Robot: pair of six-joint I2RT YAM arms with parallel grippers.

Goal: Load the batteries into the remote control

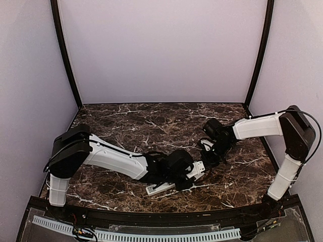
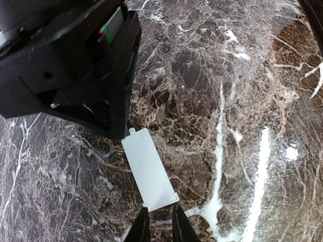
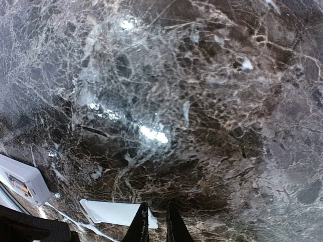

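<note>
The white remote (image 1: 157,188) lies near the table's front, partly under the left arm; in the right wrist view its body (image 3: 22,179) shows an open compartment at the left edge. A white battery cover (image 2: 150,169) (image 3: 113,212) lies on the marble. My left gripper is over the table near the cover, fingertips low in its view; nothing is visible between them. My right gripper is just at the cover's end, its tips narrowly apart. Whether it touches the cover is unclear.
The marble table (image 1: 116,121) is clear at the back. White walls border it at the back and sides. The two grippers are close together at the front centre, the left one's housing intruding into the right wrist view.
</note>
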